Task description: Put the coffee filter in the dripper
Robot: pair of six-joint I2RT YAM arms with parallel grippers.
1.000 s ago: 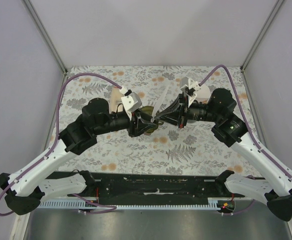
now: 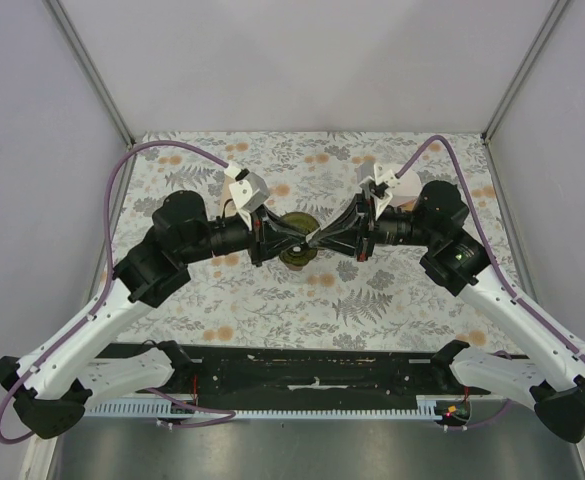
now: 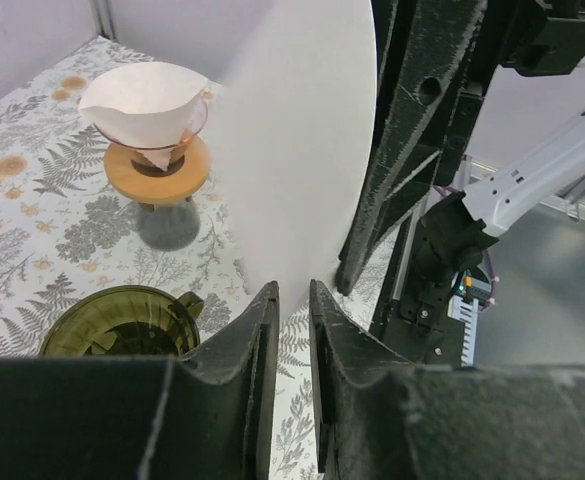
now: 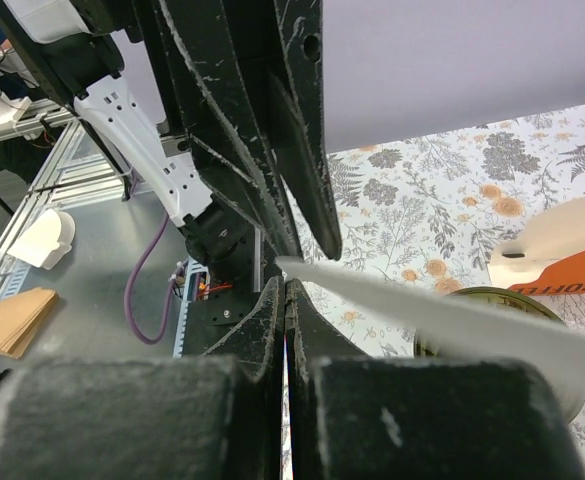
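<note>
Both grippers meet over the middle of the table, above the green dripper (image 2: 297, 260), also seen in the left wrist view (image 3: 112, 320). A white paper filter (image 3: 297, 170) is held upright between them. My left gripper (image 2: 304, 242) has its fingers close together at the filter's lower end; in its own view they almost touch, and the exact finger state is unclear. My right gripper (image 2: 317, 238) is shut on the filter's edge, its fingertips together in the right wrist view.
A stack of filters on a wooden-collared carafe (image 3: 162, 170) stands at the right of the table. An orange-and-cream coffee box lies at the left. The front of the table is clear.
My left arm has shifted and turned slightly at the filter. The right arm has moved very little, and the filter appears turned a little.
</note>
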